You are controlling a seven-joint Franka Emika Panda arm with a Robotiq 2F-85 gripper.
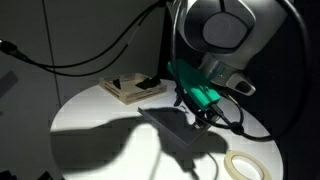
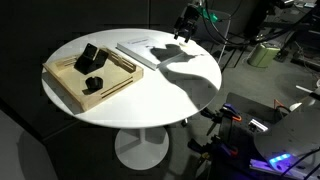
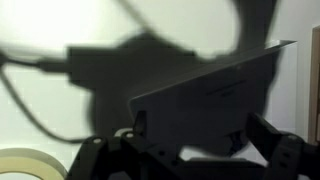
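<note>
A flat, thin rectangular panel [image 1: 165, 122] lies on the white round table, dark grey in exterior view 1. In the wrist view the panel [image 3: 205, 100] sits mostly in shadow, its pale edge running up to the right. My gripper is open, with its two fingers wide apart and nothing held between them. From exterior view 1, the gripper [image 1: 195, 112] appears just above the panel's right part. How much height separates them cannot be told. In exterior view 2 the gripper [image 2: 185, 28] is small, at the table's far side.
A tape-like pale ring [image 1: 246, 166] lies at the table's right edge. Toward the back stands a wooden tray [image 1: 128, 97] holding black objects, seen more clearly as a tray [image 2: 62, 76] in exterior view 2. Bare table [image 2: 180, 95] fills the front side there.
</note>
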